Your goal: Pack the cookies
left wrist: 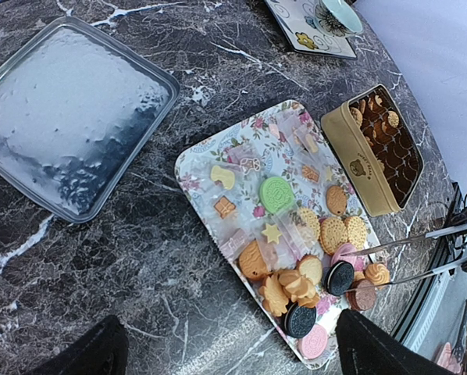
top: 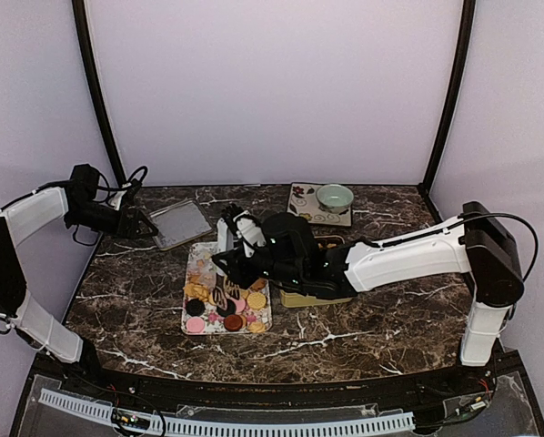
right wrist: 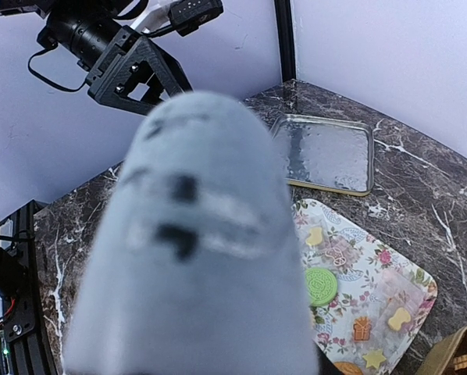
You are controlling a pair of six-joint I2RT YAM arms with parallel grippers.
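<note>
My right gripper [top: 228,262] is shut on a pair of metal tongs, whose pale upper end [right wrist: 190,234] fills much of the right wrist view. The tongs' two arms are spread apart, tips pointing down over the cookies near a black cookie [left wrist: 340,277]; contact cannot be told. Assorted cookies, among them a green round one [left wrist: 277,194], lie on the floral tray [left wrist: 194,162]. A tan box [left wrist: 349,148] with a bear mark holds several cookies in brown compartments. At the far left, my left gripper [top: 148,228] hangs open and empty.
An empty metal tray [left wrist: 69,117] lies behind and left of the floral tray. At the back, a pale green bowl [top: 335,198] sits on a patterned board [top: 301,202]. Bare marble shows at the front right and left.
</note>
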